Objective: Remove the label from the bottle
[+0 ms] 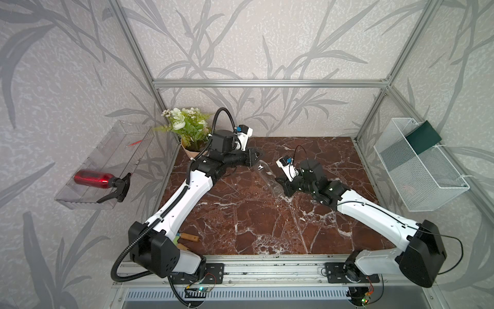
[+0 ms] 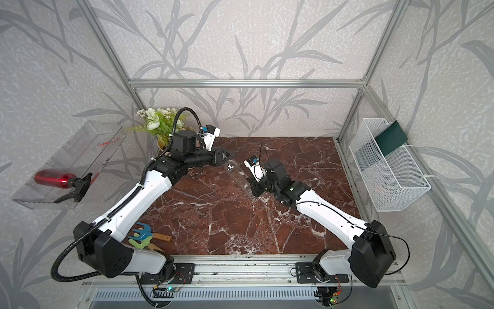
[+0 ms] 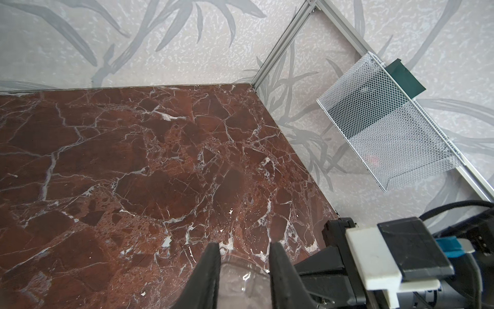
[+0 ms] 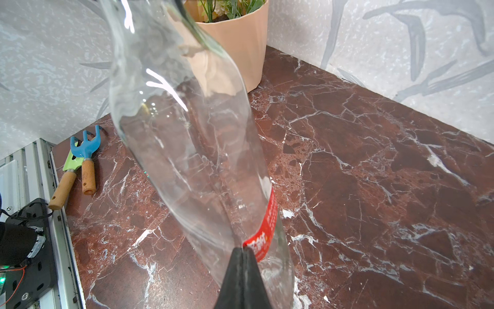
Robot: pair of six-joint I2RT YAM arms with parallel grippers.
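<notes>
Tilted in the air, the clear bottle (image 4: 190, 128) has its neck toward my left gripper (image 1: 255, 157) and its lower body toward my right gripper. In the left wrist view the left fingers (image 3: 208, 273) stand on either side of the clear bottle, gripping it. A red label (image 4: 263, 231) with white print clings to the bottle's lower side in the right wrist view. My right gripper's fingertips meet just under the label's lower left corner. Nothing shows between them, and the label lies outside them.
A flower pot (image 4: 231, 41) stands at the back left of the marble table (image 4: 370, 206). Blue and green garden tools (image 2: 146, 234) lie at the front left. A white mesh basket (image 1: 422, 164) hangs right, a clear bin (image 1: 128, 154) left. The table's middle is bare.
</notes>
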